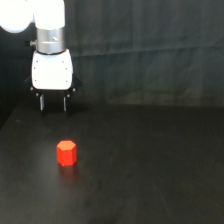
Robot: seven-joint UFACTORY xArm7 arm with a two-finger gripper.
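A small red block (67, 153) with a hexagonal top stands alone on the black table, left of the middle in the camera view. Above and behind it hangs my gripper (53, 103), fingers pointing down. A wide gap parts its two fingers, and nothing shows between them. The gripper and the block are clearly apart.
The black table (150, 160) is bare around the block and across its right side. A dark curtain (150, 60) closes off the back. The white arm (50, 14) comes down from the upper left.
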